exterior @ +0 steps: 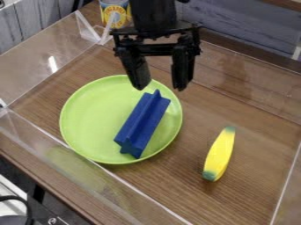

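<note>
A long blue block (143, 124) lies slanted on a green plate (91, 122) at the centre-left. A yellow banana (219, 153) with green tips lies on the wooden table to the right of the plate. My black gripper (159, 75) hangs over the back edge of the plate, above the upper end of the blue block, its two fingers apart with nothing seen between them.
A can (114, 15) stands at the back left, partly behind the arm. Clear walls edge the wooden table (235, 88). The table is bare at the back right. A black cable lies at the bottom left corner.
</note>
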